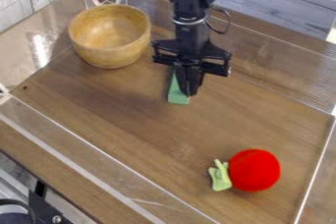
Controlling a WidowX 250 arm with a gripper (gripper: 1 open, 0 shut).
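My black gripper [187, 79] hangs from the top centre of the camera view, its tip low over a light green block [178, 95] on the wooden table, hiding the block's upper part. Its fingers look close together; whether they touch the block I cannot tell. A wooden bowl [109, 36] sits to the left of the arm.
A red ball-like object [256, 170] with a pale green piece [221, 177] beside it lies at the front right. The table [112, 140] is clear across the centre front and the right middle. A pale wall stands behind.
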